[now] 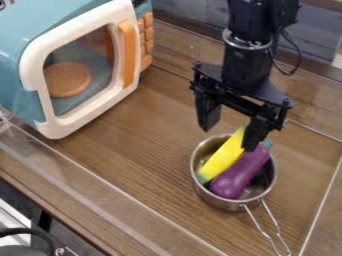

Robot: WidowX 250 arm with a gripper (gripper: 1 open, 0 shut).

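Observation:
My black gripper (233, 118) hangs open above a steel pot (211, 194), its fingers over the pot's back part with nothing seen held between them. In the pot lie a yellow banana-like item (218, 160) and a purple eggplant (238, 174), side by side and tilted toward the back right. The pot's wire handle points toward the front right.
A toy microwave (55, 115) with blue body, white door frame and orange parts stands at the upper left. The wooden counter (140, 150) is clear between it and the pot. A wall runs along the back.

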